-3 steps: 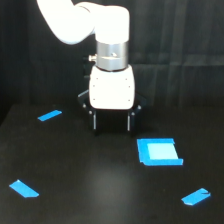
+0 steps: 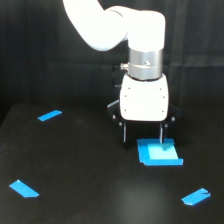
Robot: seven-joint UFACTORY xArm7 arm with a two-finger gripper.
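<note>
My white gripper (image 2: 143,137) points down over the dark table with its two thin dark fingers spread wide. Nothing shows between them. A pale square framed in blue (image 2: 160,152) lies flat on the table, just below and to the right. In the image, the right finger overlaps the upper part of this square. How high the fingertips are above the surface is hard to tell.
Short blue tape strips lie at the back left (image 2: 50,115), front left (image 2: 24,188) and front right (image 2: 196,197). Otherwise the black table (image 2: 95,175) is bare. A dark curtain hangs behind.
My arm has moved to the right and slightly lower in the image, from left of the blue-framed square to partly over it. The fingers remain apart; the square and strips have not moved.
</note>
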